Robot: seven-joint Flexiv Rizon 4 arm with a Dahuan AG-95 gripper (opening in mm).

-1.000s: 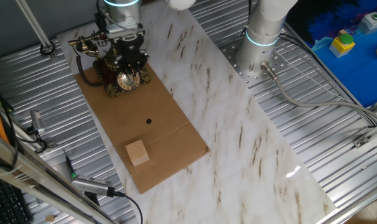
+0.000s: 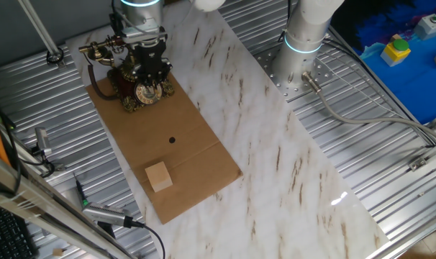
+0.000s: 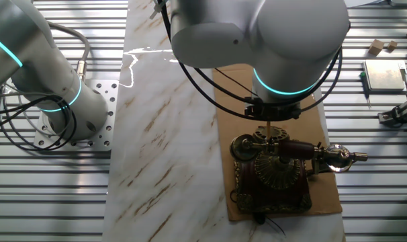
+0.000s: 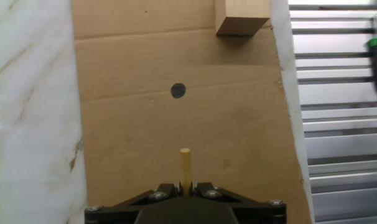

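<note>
My gripper is shut on a thin wooden stick (image 4: 185,165), which juts out past the fingertips in the wrist view. In front of the arm in exterior view 2 stands an old-style telephone (image 3: 276,181), dark red with gold trim and its handset lying across the top. Exterior view 1 has the gripper (image 2: 153,75) in front of or above this telephone (image 2: 135,101), partly covering it; whether they touch I cannot tell. A short length of the stick (image 3: 268,129) shows beneath the wrist there. The wrist view does not include the telephone.
A brown cardboard sheet (image 2: 132,133) lies on the marbled table (image 2: 275,180). It carries a black round spot (image 2: 172,140) and a pale wooden block (image 2: 159,176) near its far end from the telephone. The marbled surface beside the cardboard is clear.
</note>
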